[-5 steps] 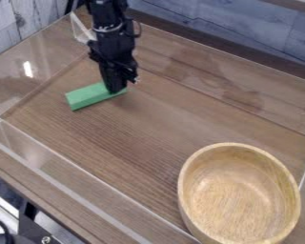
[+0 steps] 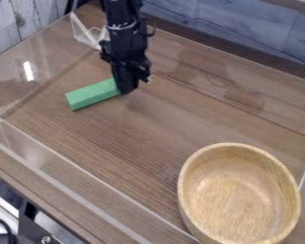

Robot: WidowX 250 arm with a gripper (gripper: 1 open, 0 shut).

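A green rectangular block (image 2: 91,95) lies on the wooden tray floor at the upper left. The black robot gripper (image 2: 123,85) is low over the block's right end, hanging down from the top of the view. Its fingers are dark and small here, so I cannot tell whether they are shut on the block or only beside it.
A pale wooden bowl (image 2: 239,227) sits at the lower right. The tray floor (image 2: 155,152) is clear through the middle and toward the upper right. Walls border it at the back, and black cables lie outside the tray at the lower left.
The gripper has moved a little to the right over the last second. The green block looks nearly in the same place.
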